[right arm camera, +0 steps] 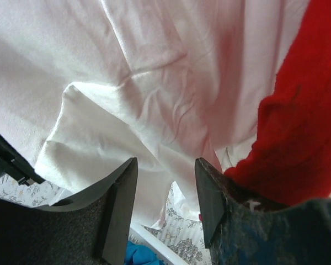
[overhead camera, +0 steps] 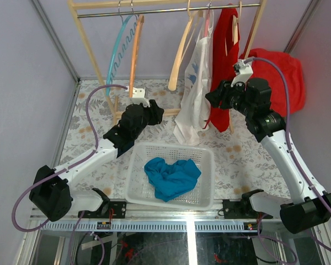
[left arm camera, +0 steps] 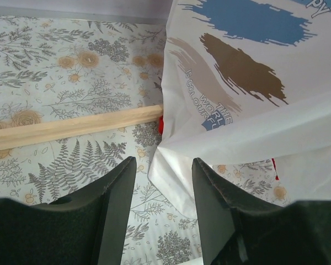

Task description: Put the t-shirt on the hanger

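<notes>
A white printed t-shirt (overhead camera: 193,102) hangs from the rail beside a red garment (overhead camera: 225,49); its printed face (left arm camera: 243,61) fills the upper right of the left wrist view. My left gripper (overhead camera: 157,113) stands apart from the shirt, fingers parted with nothing between them. My right gripper (overhead camera: 212,96) is beside the white and red cloth, fingers parted; white folds lie behind its fingertips, not visibly held. A blue cloth (overhead camera: 171,178) lies in the white basket (overhead camera: 132,185).
Blue (overhead camera: 115,49), orange (overhead camera: 133,55) and wooden (overhead camera: 179,55) hangers hang on the rail (overhead camera: 154,12). A red cloth pile (overhead camera: 281,83) sits at the back right. Patterned floor is clear left of the basket.
</notes>
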